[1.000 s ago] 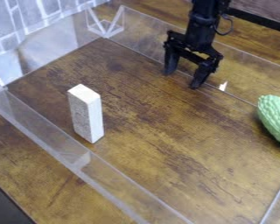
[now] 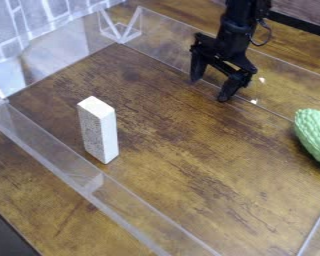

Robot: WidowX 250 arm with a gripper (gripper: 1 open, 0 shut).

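My black gripper [image 2: 220,70] hangs at the upper middle of the camera view, low over the wooden floor of a clear-walled tray, its fingers spread open with nothing seen between them. A white rectangular block [image 2: 99,130] stands upright at the left of the tray, well apart from the gripper. A pale green, ridged oblong object [image 2: 312,136] lies at the right edge, partly out of view, below and right of the gripper.
Transparent walls [image 2: 69,178] border the wooden surface [image 2: 176,160]. A light patterned cloth [image 2: 36,30] is at the upper left. The middle and lower part of the tray is clear.
The gripper has shifted very slightly downward in the view. The block and the green object have not moved.
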